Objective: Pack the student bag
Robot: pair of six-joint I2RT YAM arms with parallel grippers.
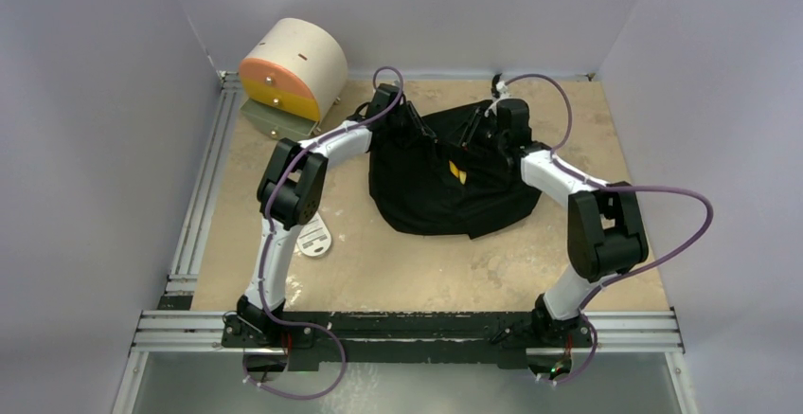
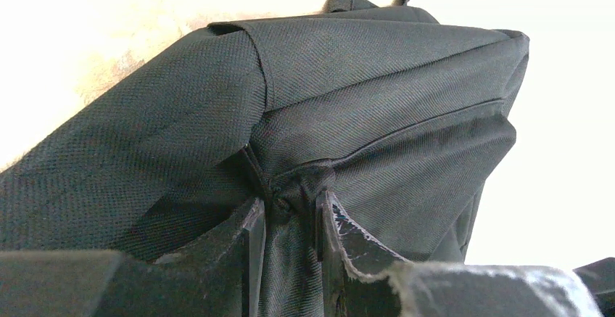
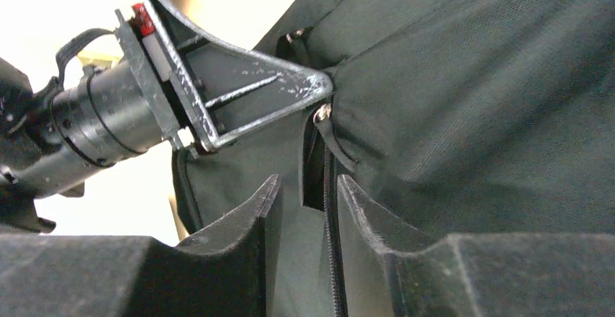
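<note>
A black fabric bag (image 1: 445,206) lies spread on the table, with yellow items (image 1: 457,172) showing at its middle. My left gripper is over the bag's upper left part, fingers part open around a bunched fold of cloth; whether it grips it is unclear. My right gripper hangs over the zipper line, fingers part open and apart, with the zipper (image 3: 330,237) and its pull (image 3: 333,143) visible between and beyond them. In the right wrist view the left gripper sits on the bag beside that pull.
A rounded drawer box (image 1: 292,73) with orange, yellow and green fronts stands at back left. A white flat item (image 1: 313,239) lies left of the bag, partly under the left arm. The front of the table is clear.
</note>
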